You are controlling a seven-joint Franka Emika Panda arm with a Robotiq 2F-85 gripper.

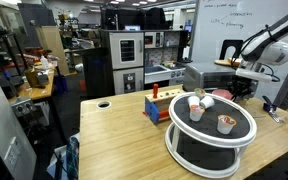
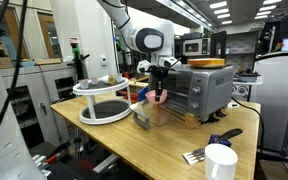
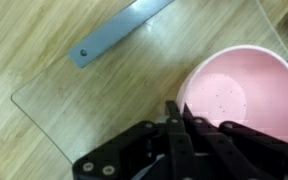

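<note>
A pink bowl [image 3: 246, 95] fills the right of the wrist view, its near wall at the fingertips. My gripper is shut on that wall. Exterior view 2 has the bowl [image 2: 157, 97] low over the wooden table in front of the toaster oven, beneath my gripper [image 2: 158, 86]. From the other side, the bowl [image 1: 223, 93] shows only in part behind the round two-tier stand. Whether its base touches anything cannot be told.
A clear board [image 3: 109, 100] and a metal strip [image 3: 124, 30] lie below the gripper. The round stand [image 1: 206, 143] bears several cups. The toaster oven [image 2: 199, 92] stands close by. A white mug [image 2: 220, 161] occupies the front corner. Bare table [image 1: 114, 150] spreads left of the stand.
</note>
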